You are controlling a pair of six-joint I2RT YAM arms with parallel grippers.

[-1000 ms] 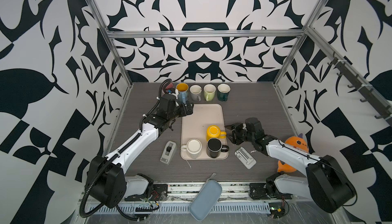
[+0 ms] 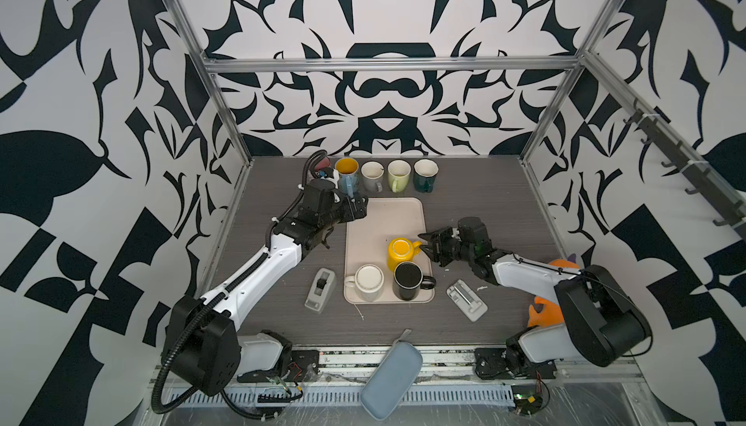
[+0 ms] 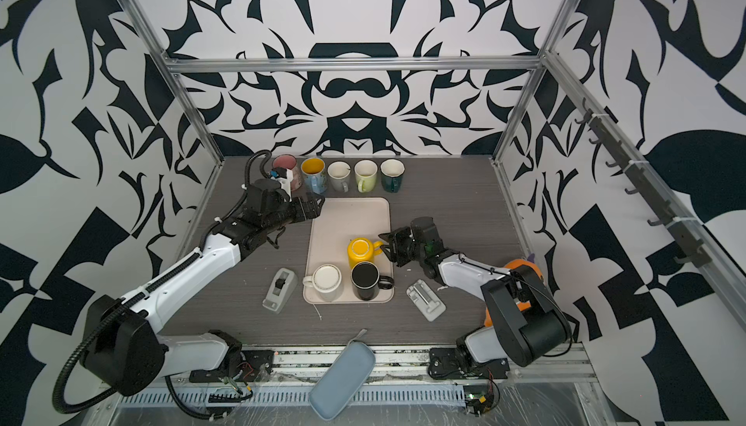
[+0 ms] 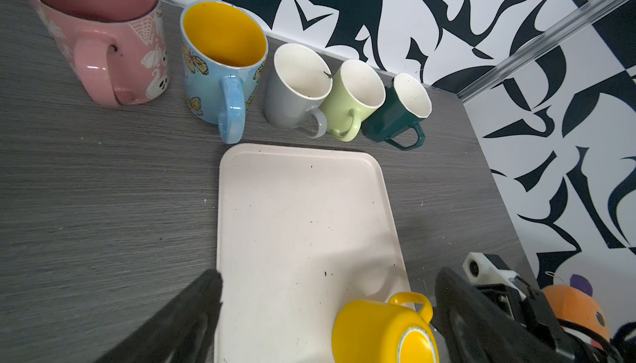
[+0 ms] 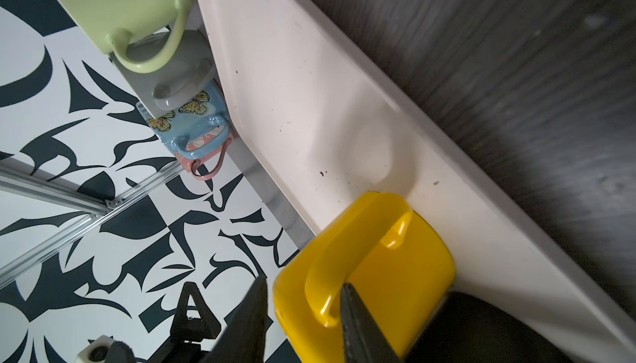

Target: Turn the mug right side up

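Observation:
An upside-down yellow mug [image 2: 401, 252] lies on the beige tray [image 2: 380, 220], its handle pointing right toward my right gripper [image 2: 426, 243]. In the right wrist view its handle [image 5: 341, 257] is just in front of the fingers, which are partly open, one fingertip at or touching it; contact is unclear. My left gripper [image 3: 314, 206] is open and empty above the tray's back left. A white mug [image 2: 370, 281] and a black mug [image 2: 408, 281] stand at the tray's front.
Five mugs line the back, including pink [image 4: 106, 65] and dark green [image 4: 391, 118]. Grey devices [image 2: 319, 290] lie beside the tray. An orange plush [image 2: 548, 313] sits at right, partly behind the arm. The back right table is clear.
My right gripper has moved left and slightly up toward the mug's handle, and the yellow mug has shifted slightly left. The left arm is unchanged.

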